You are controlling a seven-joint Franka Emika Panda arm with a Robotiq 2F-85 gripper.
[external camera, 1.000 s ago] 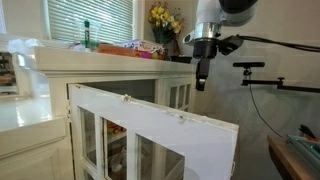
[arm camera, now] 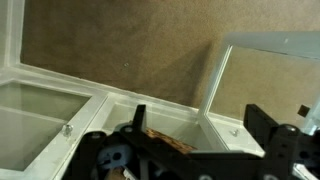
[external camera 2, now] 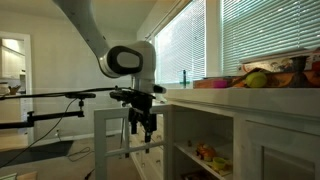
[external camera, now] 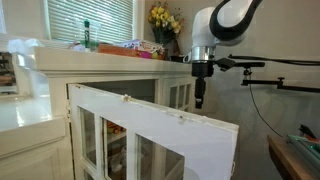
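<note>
A white cabinet door [external camera: 185, 127] with framed panes stands swung open in front of the cabinet. Its frame [external camera 2: 101, 140] also shows in exterior view 2. My gripper [external camera: 199, 104] points down near the door, on its far side as exterior view 1 sees it. The wrist view shows the gripper open, its dark fingers wide apart with no object gripped between them. Beneath them are white frame edges and part of the cabinet's interior. Whether the gripper touches the door cannot be told.
Inside the cabinet lie orange and red items [external camera 2: 208, 153]. The white counter [external camera: 110, 62] above carries packages, a green ball, a green bottle [external camera: 87, 35] and yellow flowers [external camera: 164, 19]. Brown floor [arm camera: 120, 45] is clear beside the door.
My gripper has come down and now hangs lower near the open door. The door and the counter items look unmoved.
</note>
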